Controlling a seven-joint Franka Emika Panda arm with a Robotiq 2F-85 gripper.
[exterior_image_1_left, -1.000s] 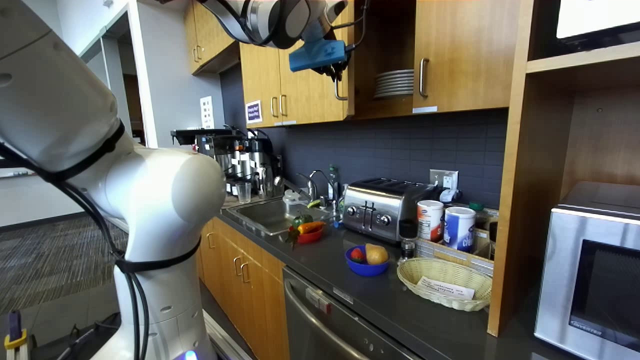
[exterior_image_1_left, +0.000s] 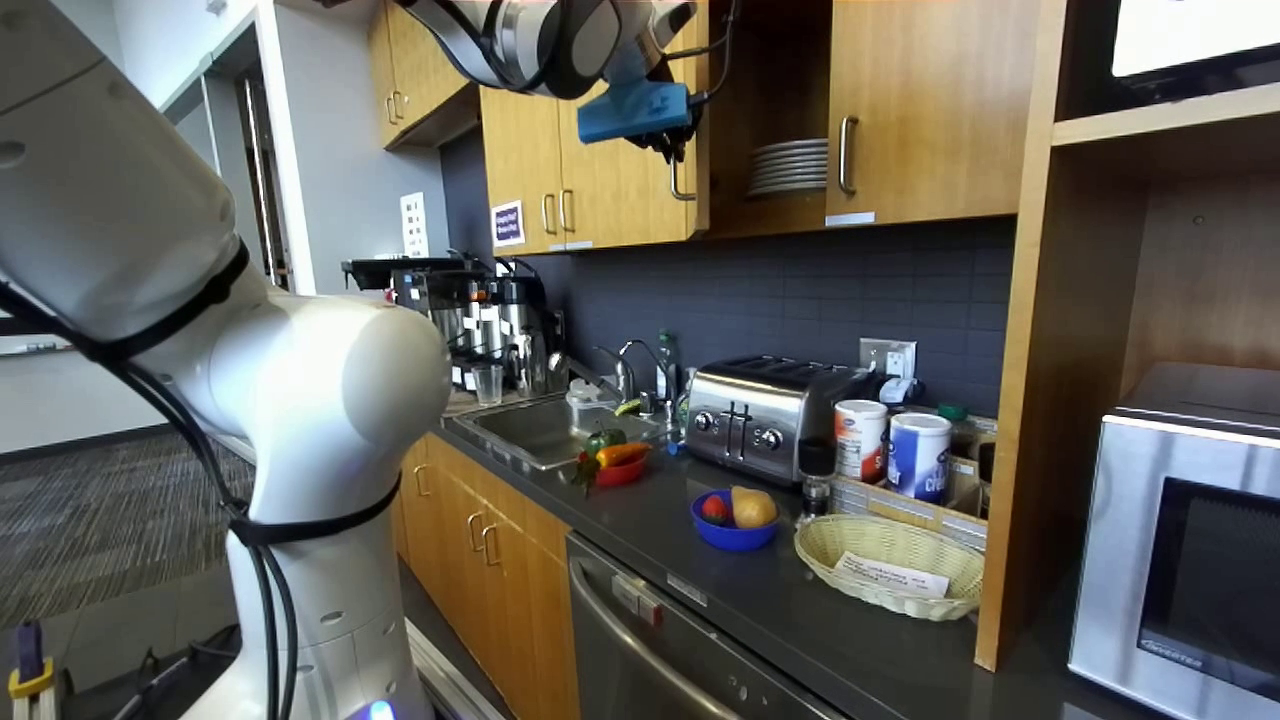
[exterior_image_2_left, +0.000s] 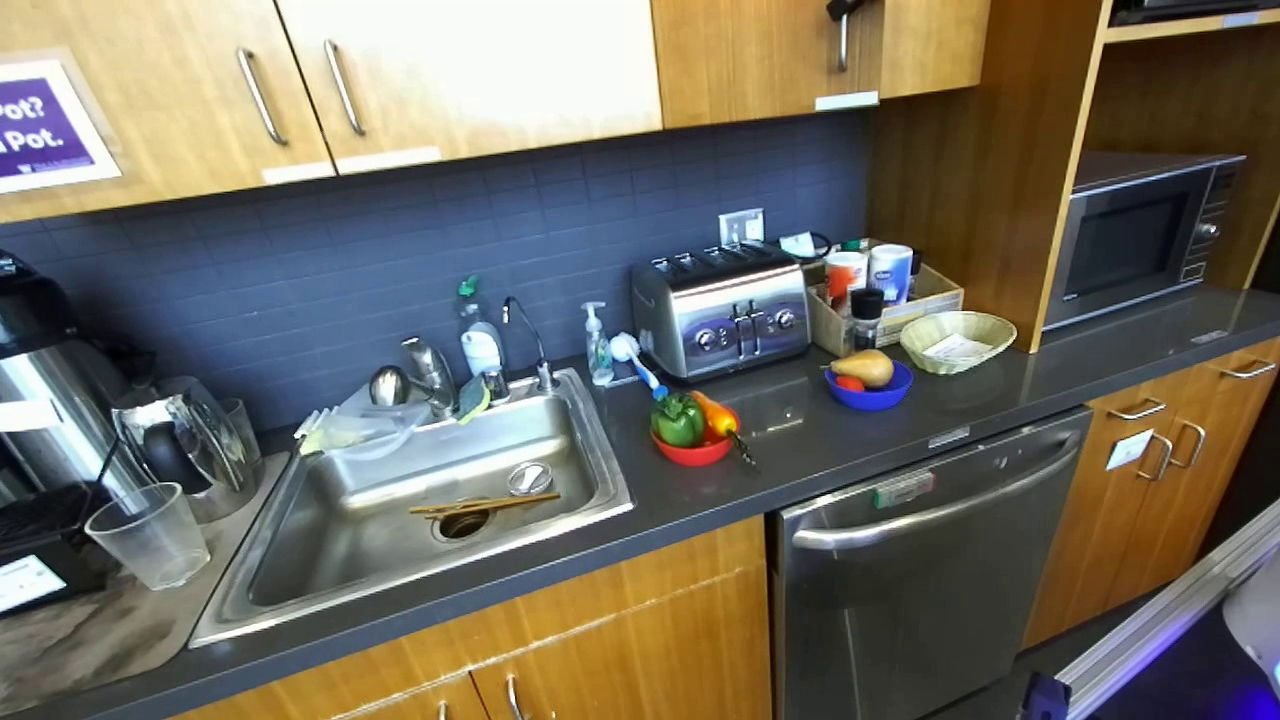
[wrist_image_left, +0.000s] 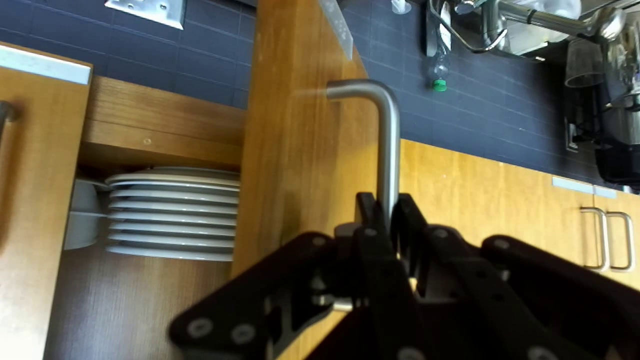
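In the wrist view my gripper is shut on the metal handle (wrist_image_left: 388, 135) of an upper cabinet door (wrist_image_left: 312, 138). The handle's upper bend shows above the black fingers, and its lower end is partly covered by them. That door stands swung open, and the cabinet's inside is visible beside it. From exterior view 1, the gripper (exterior_image_1_left: 677, 146) hangs high at the door's edge, with the handle (exterior_image_1_left: 679, 182) reaching below it. Only dark fingertips, at the handle (exterior_image_2_left: 843, 48), show at the top of exterior view 2.
A stack of plates (wrist_image_left: 174, 213) sits inside the open cabinet. The neighbouring cabinet door (exterior_image_1_left: 930, 108) is closed. Below, the counter carries a toaster (exterior_image_1_left: 768, 414), a blue bowl (exterior_image_1_left: 734, 536), a red bowl (exterior_image_2_left: 692, 455) and a wicker basket (exterior_image_1_left: 828, 564), beside the sink (exterior_image_2_left: 276, 564).
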